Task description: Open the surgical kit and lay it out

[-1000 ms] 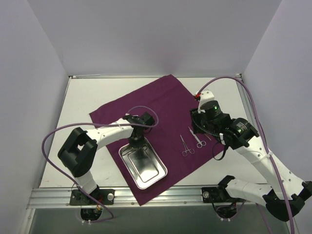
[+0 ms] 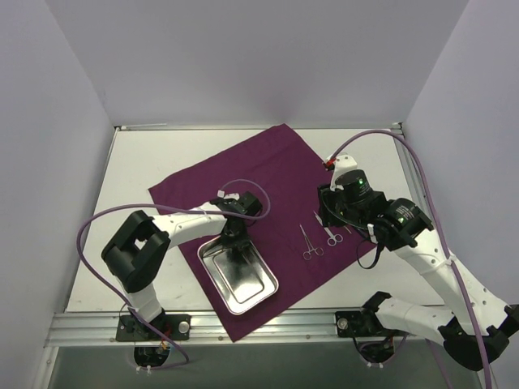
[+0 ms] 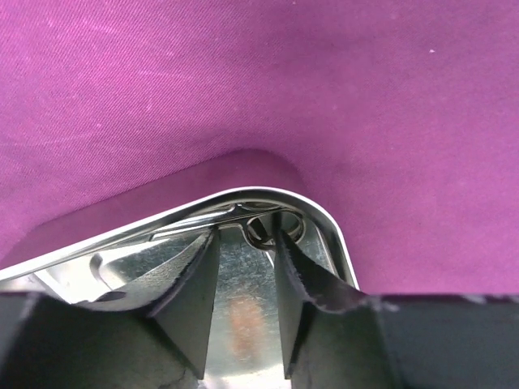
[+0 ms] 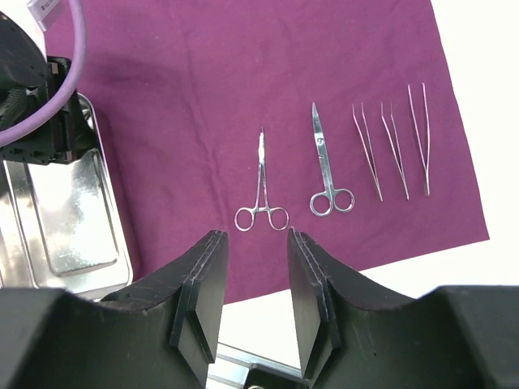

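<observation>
In the left wrist view, a steel ring-handled instrument (image 3: 261, 231) lies inside the metal tray (image 3: 345, 263), along its wall near a corner. My left gripper points down over that corner, its fingers part open, with one handle ring showing in the gap; no grip on it shows. On the purple cloth (image 4: 203, 97) lie a clamp (image 4: 261, 182), scissors (image 4: 324, 166) and three tweezers (image 4: 395, 150), side by side. Open and empty, my right gripper hangs over the cloth's lower edge in the right wrist view.
The tray's lower part (image 2: 241, 306) looks empty in the top view; the left arm hides its upper end. Bare cloth (image 2: 280, 166) stretches behind the tray and between the arms. Purple hoses (image 2: 162, 211) loop over both arms.
The left gripper has shifted slightly to the right and toward the near side over the tray's upper end. The right arm has barely moved; the laid-out instruments stay put.
</observation>
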